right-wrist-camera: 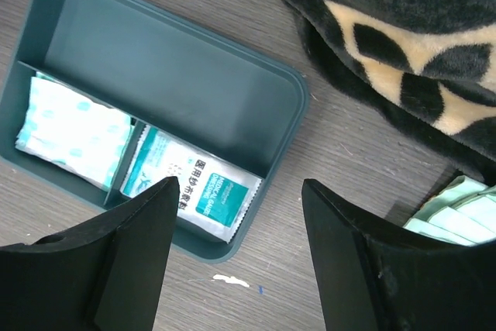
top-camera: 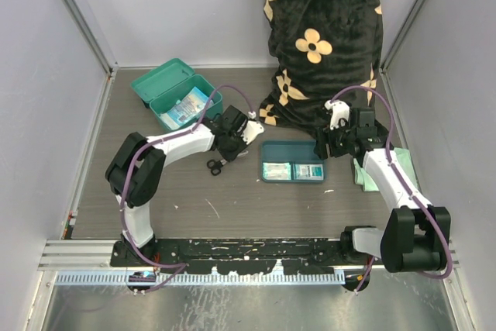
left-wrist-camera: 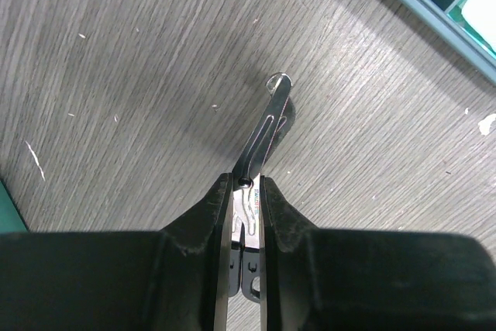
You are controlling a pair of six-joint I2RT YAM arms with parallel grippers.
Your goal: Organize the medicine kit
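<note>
Scissors lie left of the blue tray. In the left wrist view my left gripper is over the middle of the scissors, its fingers close together around them; whether they grip is unclear. The tray's two front compartments hold a white packet and a medical gauze packet; the back compartment is empty. My right gripper hangs open at the tray's right side with nothing between its fingers.
A green box with packets stands open at the back left. A dark flowered blanket fills the back right, and folded green cloth lies at the right. The front floor is clear.
</note>
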